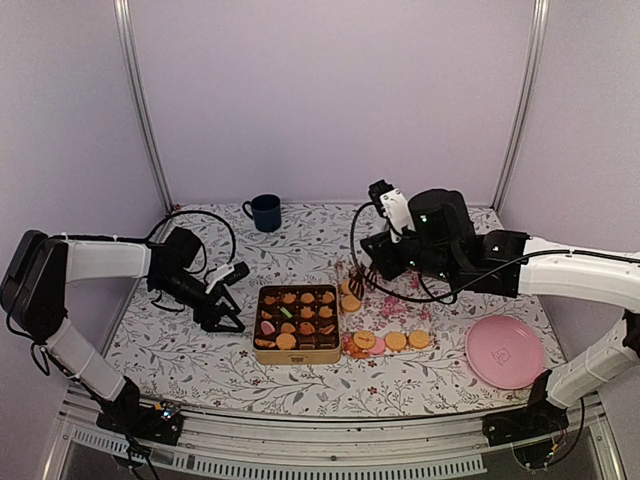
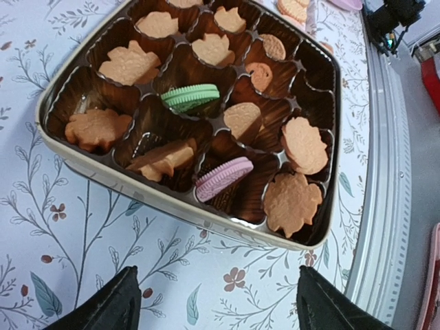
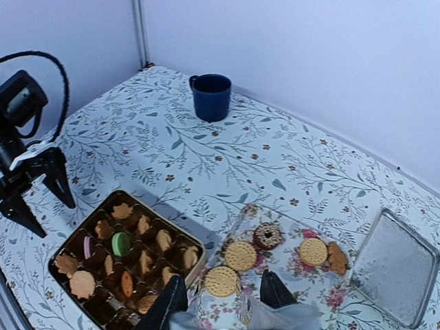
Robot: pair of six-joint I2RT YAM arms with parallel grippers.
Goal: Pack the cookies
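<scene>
The cookie tin [image 1: 296,356] has a brown divided insert holding various cookies, among them a pink one [image 2: 223,179] and a green one [image 2: 189,96]; a few compartments look empty. Loose round cookies [image 3: 220,280], a ring cookie [image 3: 267,236] and a shaped cookie [image 3: 337,258] lie on a floral sheet [image 3: 330,309] right of the tin. My left gripper [image 1: 220,318] stands open left of the tin. My right gripper is over the loose cookies, part open, with something clear, like thin plastic, between its fingers.
A dark blue mug [image 1: 265,212] stands at the back, a pink plate [image 1: 505,350] at front right. A metal tray [image 3: 392,268] lies beside the sheet, behind the right arm in the top view. The back of the table is mostly clear.
</scene>
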